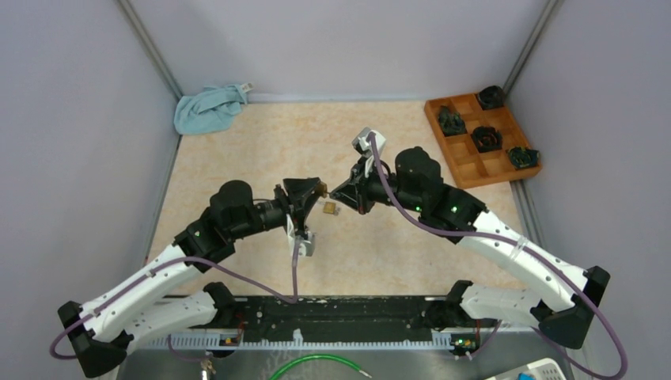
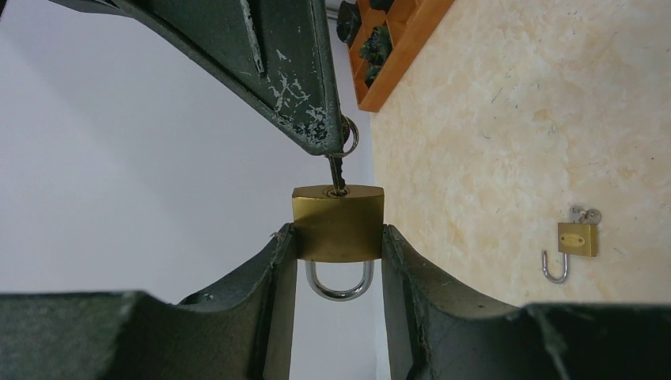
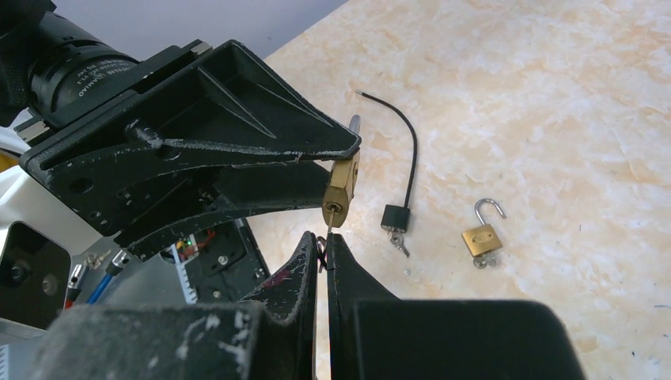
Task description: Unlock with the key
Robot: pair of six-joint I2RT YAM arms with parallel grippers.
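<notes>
A brass padlock (image 2: 339, 224) is pinched between the fingertips of my left gripper (image 1: 322, 188). Its shackle (image 2: 339, 296) hangs below the body, and both legs appear to meet it. My right gripper is shut on a small key, whose ring (image 2: 353, 136) shows beside the fingertips. The toothed blade of the key (image 2: 337, 172) points down at the keyhole in the left wrist view, its tip at or just inside the opening. How deep it sits is hard to tell. In the right wrist view, the keyhole face of the padlock (image 3: 338, 192) meets the thin blade.
On the table lie another brass padlock (image 3: 482, 239), shackle open and keys attached, and a black cable lock (image 3: 396, 217) with keys. A wooden compartment tray (image 1: 467, 170) stands at the back right, a blue cloth (image 1: 207, 111) at the back left. Much of the table is bare.
</notes>
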